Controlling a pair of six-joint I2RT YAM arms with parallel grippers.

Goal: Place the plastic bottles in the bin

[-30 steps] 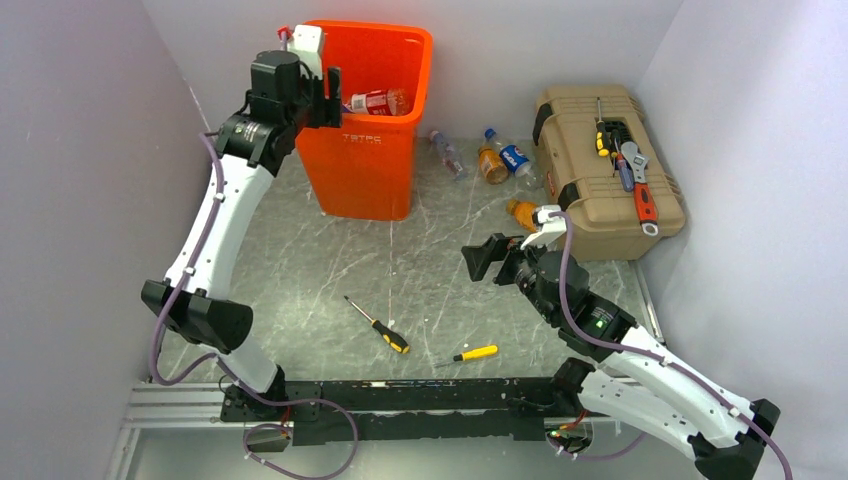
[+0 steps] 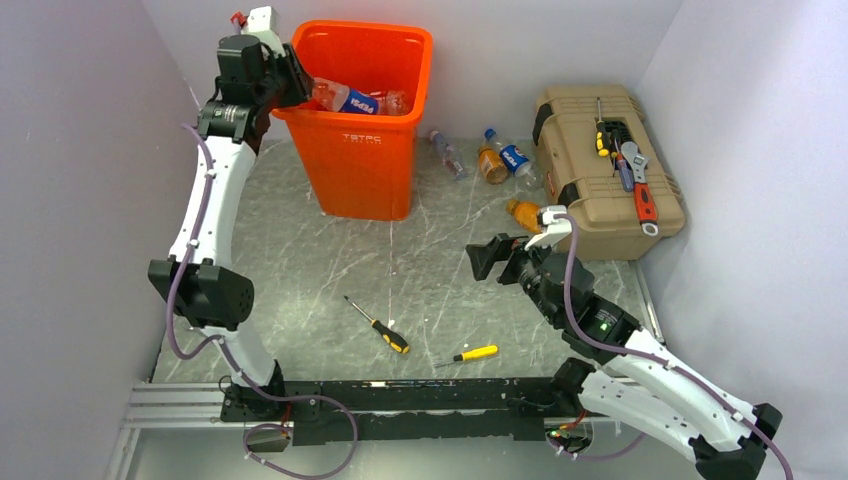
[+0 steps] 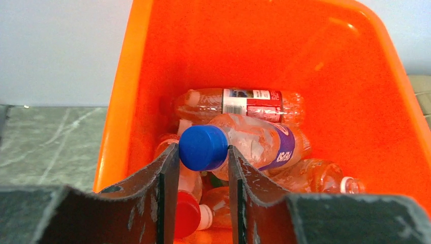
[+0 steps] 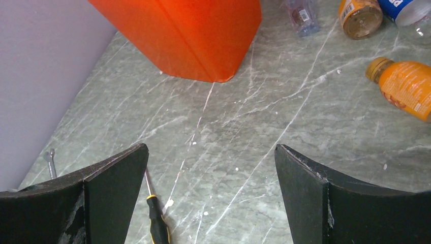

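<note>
The orange bin [image 2: 355, 165] stands at the back. At its left rim my left gripper is shut on the blue cap of a Pepsi bottle [image 3: 274, 145], tilted over several bottles lying inside the bin, including a red-labelled bottle [image 3: 201, 104]. Outside, right of the bin, lie a small clear bottle [image 2: 448, 157], a brown bottle [image 2: 492, 166], a blue-labelled bottle [image 2: 515, 158] and an orange bottle [image 4: 406, 89]. My right gripper is open and empty above the floor.
A tan case [image 2: 590, 220] with tools on top stands at the right. A black-yellow screwdriver [image 2: 390, 336] and a yellow screwdriver [image 2: 480, 352] lie at the front. The middle of the floor is clear, and walls close in on the sides.
My left arm has drawn toward the back and leftward to the bin's rim, and the Pepsi bottle now shows in the bin. The right arm has barely moved.
</note>
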